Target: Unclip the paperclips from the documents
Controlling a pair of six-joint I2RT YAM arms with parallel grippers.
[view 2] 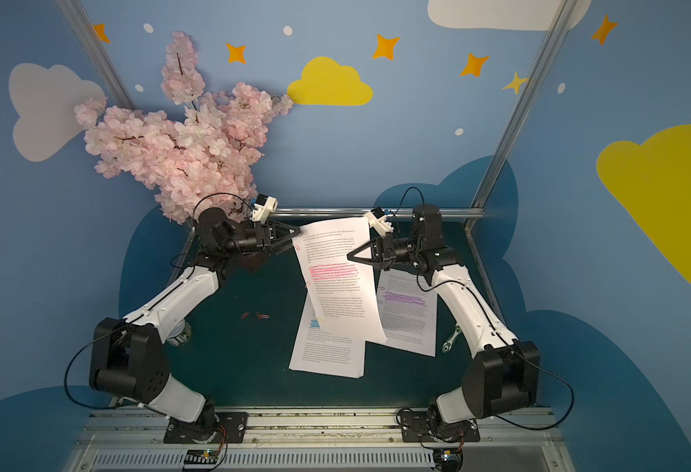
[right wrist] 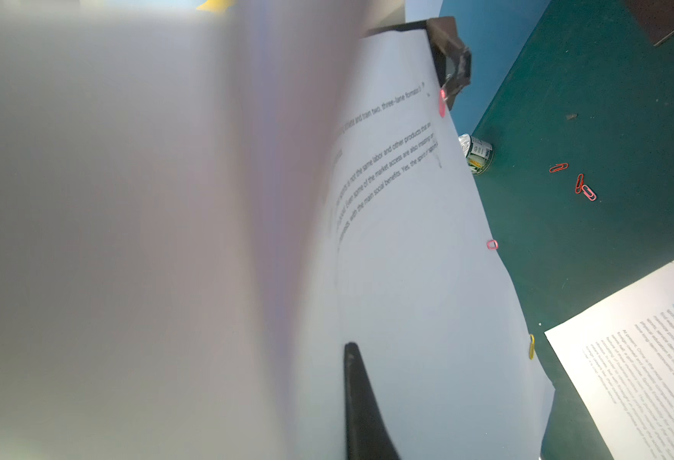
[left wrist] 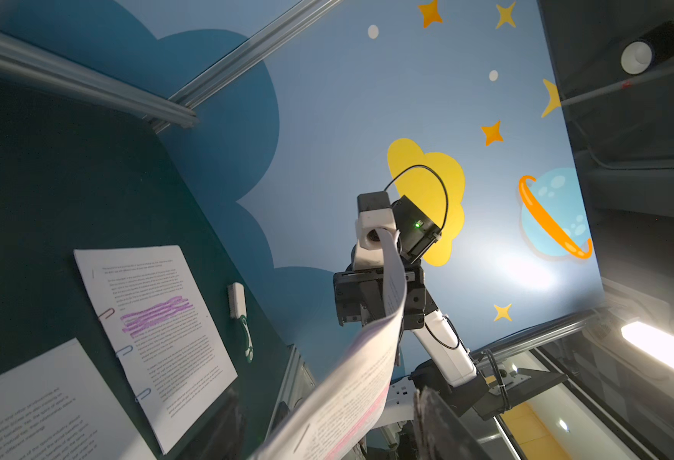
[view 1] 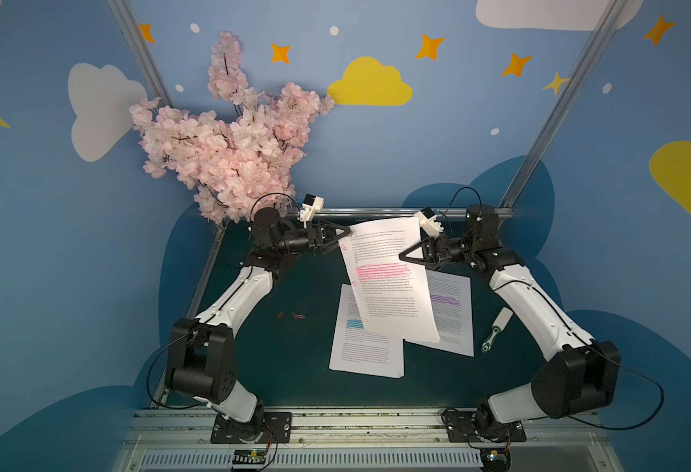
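Observation:
A document with pink highlighting [view 1: 382,291] hangs above the table, its right side gripped by my right gripper [view 1: 402,257], which is shut on it. Along its left edge, the right wrist view shows a pink paperclip [right wrist: 442,103], a lower pink one [right wrist: 492,244] and a yellow one [right wrist: 531,346]. My left gripper [view 1: 346,233] is at the upper left corner, close to the top clip. Its blurred fingers [left wrist: 438,425] stand apart with the paper between them. A document with purple marks [left wrist: 160,337] lies on the table, with red, purple and blue clips on its edge.
A blue-marked document [view 1: 366,354] lies below the raised sheet. Loose paperclips [right wrist: 558,167] rest on bare table at the left, near a can [right wrist: 478,153]. A white-and-green brush-like tool [view 1: 496,329] lies at the right.

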